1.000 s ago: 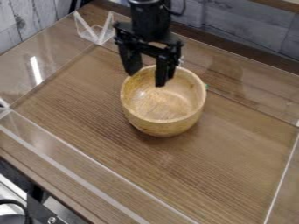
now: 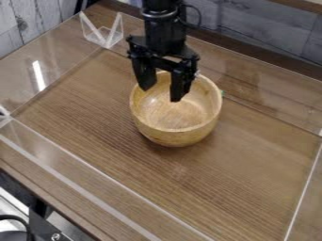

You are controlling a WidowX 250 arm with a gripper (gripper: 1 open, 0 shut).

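Observation:
A black gripper (image 2: 161, 73) on a black arm (image 2: 160, 26) hangs over the back rim of a round, tan wooden bowl (image 2: 176, 124). Its two fingers are spread apart, one toward the left of the bowl and one toward the right, and I see nothing held between them. The bowl's inside looks empty.
The wooden table (image 2: 88, 169) is mostly clear around the bowl. Clear plastic pieces (image 2: 105, 49) stand at the back left edge. A small green bit shows by the bowl's right rim. A dark cable lies at the lower left corner.
The arm has shifted slightly downward, its gripper now a little lower over the bowl. The bowl looks unmoved.

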